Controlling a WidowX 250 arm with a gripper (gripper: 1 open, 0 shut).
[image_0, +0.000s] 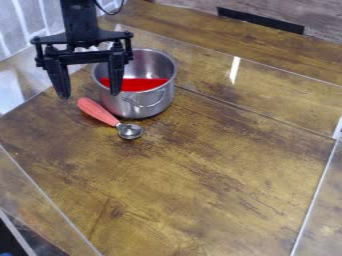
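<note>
My black gripper hangs at the upper left with its two fingers wide apart and nothing visible between them, left of and partly in front of a steel pot. Inside the pot shows something red. On the wooden table in front of the pot lies a scoop with a red handle and a small round metal head, the head toward the lower right.
The wooden table is otherwise clear across the middle, right and front. A pale barrier stands along the left edge at the back, and a dark strip runs along the back right.
</note>
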